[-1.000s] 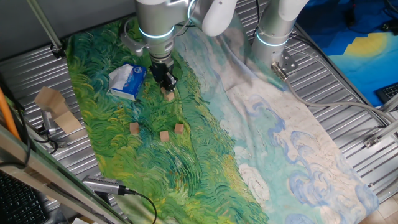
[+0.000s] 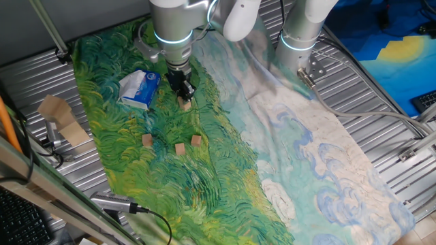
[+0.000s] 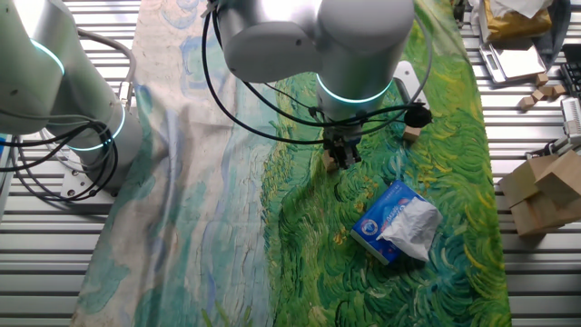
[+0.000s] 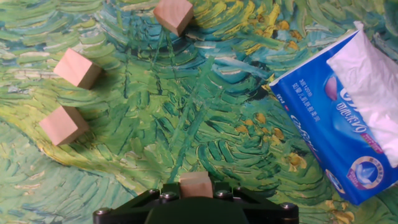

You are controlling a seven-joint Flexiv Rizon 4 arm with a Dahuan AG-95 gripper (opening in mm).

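Note:
A small wooden block (image 4: 196, 185) sits between the fingers of my gripper at the bottom of the wrist view. The fingers (image 4: 168, 192) lie close against both its sides, so the gripper looks shut on it. Exterior view 1 has this block (image 2: 184, 104) under the dark gripper tip, at or near the cloth; any gap beneath it cannot be made out. Three more wooden cubes lie apart on the green cloth: one cube (image 4: 174, 15) at the top of the wrist view, a second cube (image 4: 77, 68) and a third cube (image 4: 63, 126) towards its left.
A blue tissue pack (image 2: 139, 90) with white tissue sticking out lies beside the gripper on the painted cloth (image 2: 225, 184). An open cardboard box (image 2: 63, 121) stands off the cloth to the left. Much of the cloth's lower and right part is clear.

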